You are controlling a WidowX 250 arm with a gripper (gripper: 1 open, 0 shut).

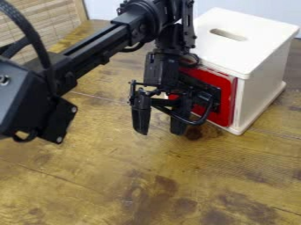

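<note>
The black gripper (pixel 163 119) hangs low over the wooden floor, just in front of a white box (pixel 247 35) with a slot in its top and a red front (pixel 224 81). Its two dark fingers point down and stand apart, with nothing clearly visible between them. The gripper and its cables cover much of the red front, so I cannot tell whether it touches it.
Bare wooden floor (pixel 141 185) spreads across the foreground and to the right of the box. A woven light panel (pixel 18 39) is at the upper left. The arm fills much of the upper left.
</note>
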